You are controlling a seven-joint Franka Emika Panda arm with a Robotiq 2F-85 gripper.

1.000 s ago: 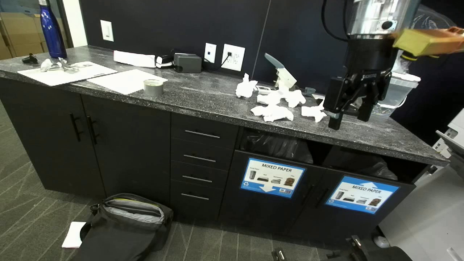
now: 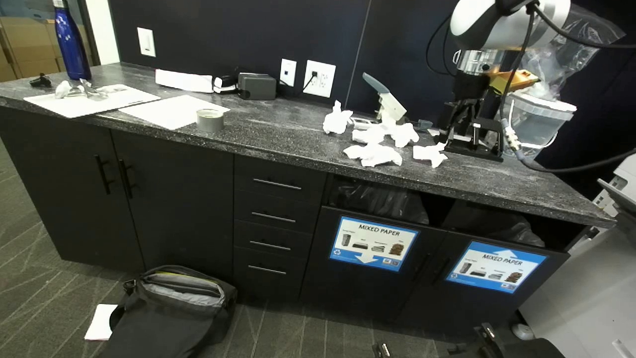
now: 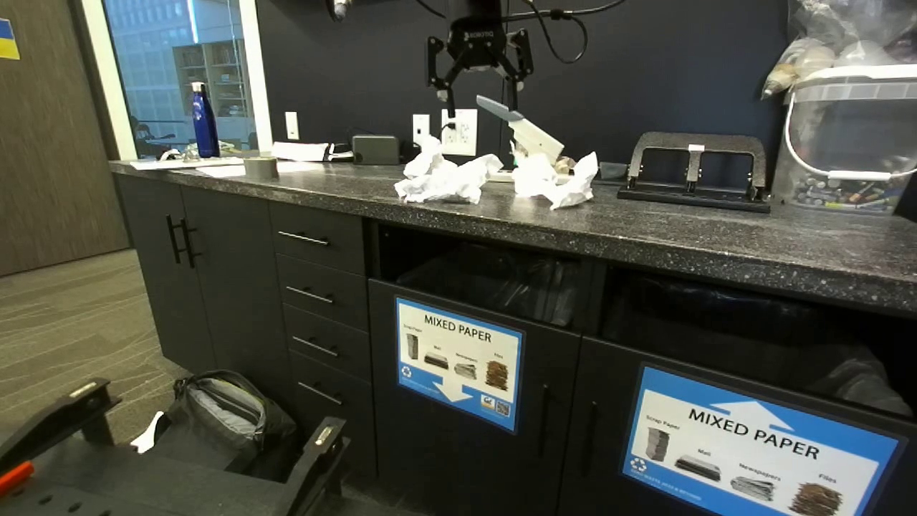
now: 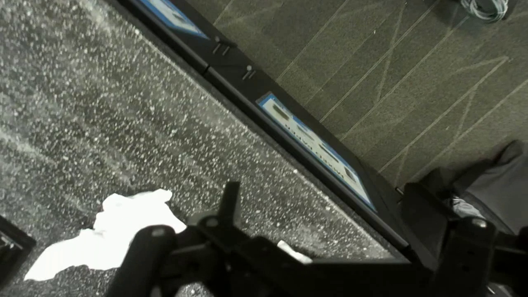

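My gripper (image 3: 481, 96) hangs above the counter with its two fingers spread apart and nothing between them. Several crumpled white papers (image 2: 373, 155) lie on the counter, grouped around a white and grey stapler (image 2: 391, 108). In exterior view 2 the gripper appears above this group, clear of it. From the wrist, one bright crumpled paper (image 4: 111, 237) shows at lower left, partly covered by the dark gripper parts. In exterior view 1 the gripper is dark against the hole punch, so its fingertips are hard to make out.
Below the counter are two open bin slots with mixed paper signs (image 2: 374, 243). A black hole punch (image 3: 696, 172) and a clear bucket (image 3: 851, 142) stand at the right. A tape roll (image 2: 209, 120), flat papers and a blue bottle (image 2: 72, 44) sit left. The front right counter is bare.
In exterior view 1 my gripper has moved back from the counter's front right towards the wall and somewhat left. The papers and stapler have stayed where they were.
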